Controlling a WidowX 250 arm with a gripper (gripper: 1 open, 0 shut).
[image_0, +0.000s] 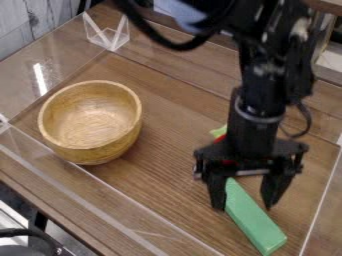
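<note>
My black gripper (242, 184) is open and low at the lower right, its fingers spread around the upper end of a green rectangular block (251, 222). Behind the gripper, a red object and a light green piece show only in small parts; the arm hides the rest. A wooden bowl (88, 118) sits at the left, apart from the gripper.
The wooden table (167, 200) is clear between the bowl and the green block. A clear plastic object (107, 30) stands at the back left. The upper left of the table is mostly free.
</note>
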